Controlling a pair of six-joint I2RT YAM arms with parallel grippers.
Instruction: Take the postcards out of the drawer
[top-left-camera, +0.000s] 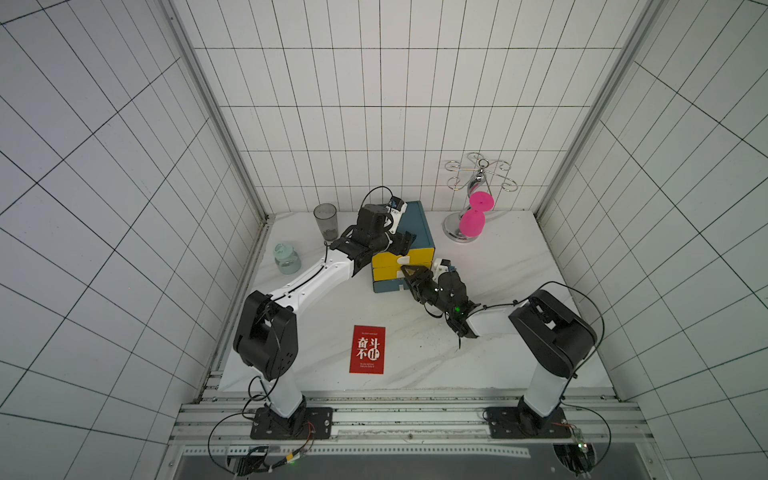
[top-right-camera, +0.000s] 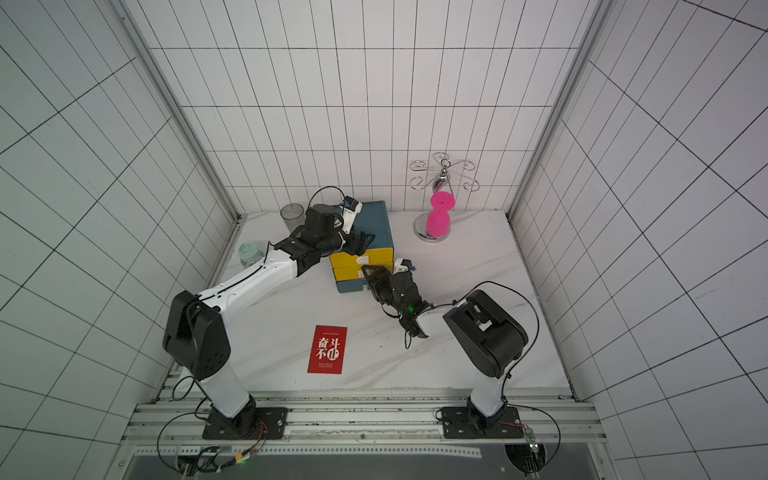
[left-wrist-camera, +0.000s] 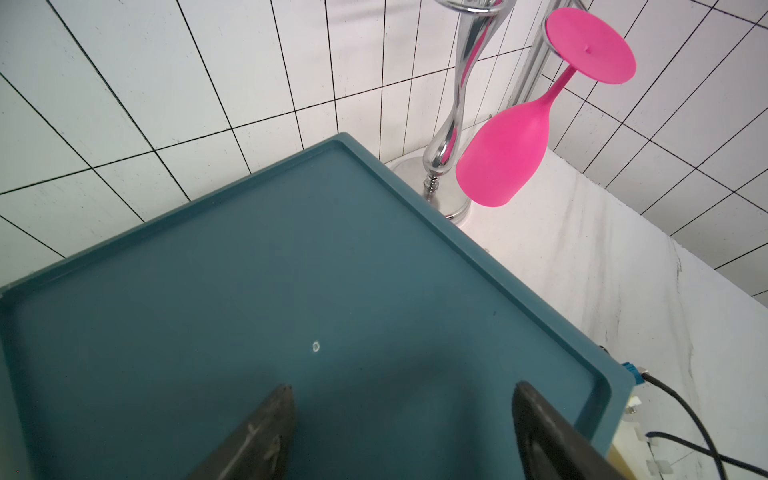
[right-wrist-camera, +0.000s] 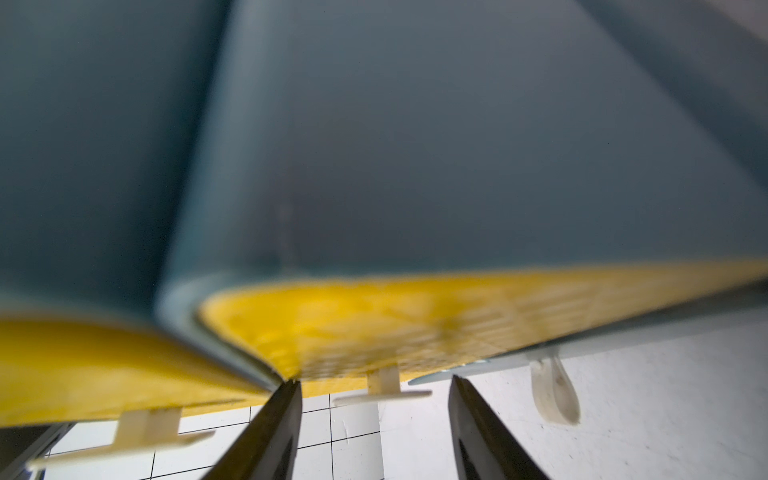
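Observation:
The drawer cabinet (top-left-camera: 416, 220) stands at the back middle, blue-grey with yellow drawer fronts (top-left-camera: 384, 272), all of which look closed. Above its blue top (left-wrist-camera: 240, 264) my left gripper is open, with nothing between its fingers. My right gripper is open in front of the drawers; a pale drawer handle (right-wrist-camera: 382, 393) shows between its fingers in the right wrist view, untouched as far as I can see. A red postcard (top-left-camera: 368, 349) with white characters lies flat on the table in front of the cabinet. The drawers' insides are hidden.
To the right of the cabinet, a metal rack (top-left-camera: 460, 228) carries a pink goblet (top-left-camera: 473, 221). A clear glass (top-left-camera: 325, 220) and a pale green jar (top-left-camera: 286, 258) stand at the left. The table's front right is open around the right arm.

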